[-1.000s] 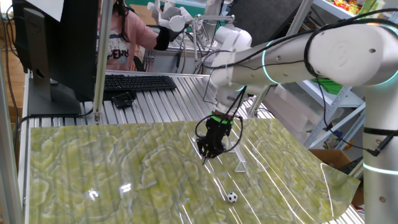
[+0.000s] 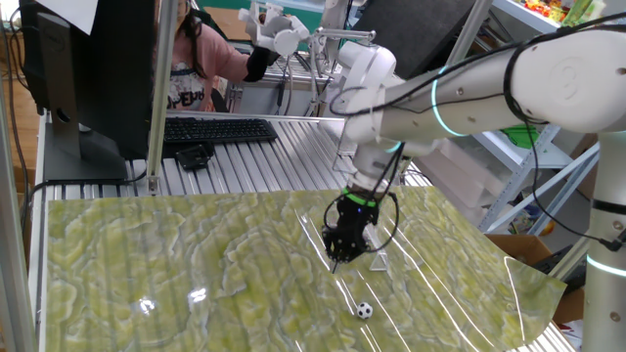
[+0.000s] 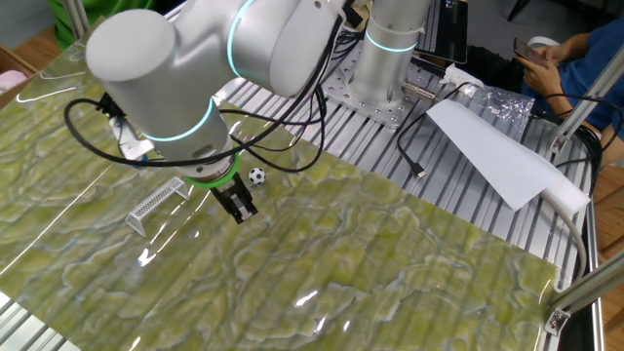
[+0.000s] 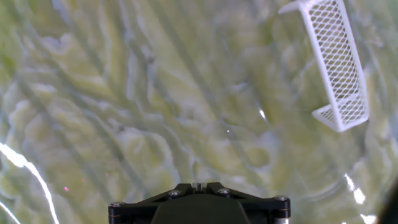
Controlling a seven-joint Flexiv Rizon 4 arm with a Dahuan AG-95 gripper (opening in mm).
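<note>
My gripper (image 2: 335,264) hangs over the mat, pointing down. In the wrist view, its black fingers (image 4: 180,191) meet at the bottom edge, shut with nothing visible between them. A small black-and-white football (image 2: 364,310) rests on the mat, nearer the front than the gripper and apart from it. Exterior view 2 has the football (image 3: 256,175) just beside the gripper (image 3: 246,216) in the picture; the wrist view does not show it. A white mesh goal (image 4: 339,68) is at the upper right of the wrist view. From exterior view 1, the gripper partly hides the goal (image 2: 380,260).
The green marbled mat (image 2: 156,264) is glossy and otherwise bare, with wide free room on its left side. Behind it are a keyboard (image 2: 220,130), a monitor and a seated person. A white sheet (image 3: 487,151) lies near the arm's base.
In exterior view 1 my gripper has moved right and slightly down in the picture, now covering part of the goal. The football and goal appear in about the same places.
</note>
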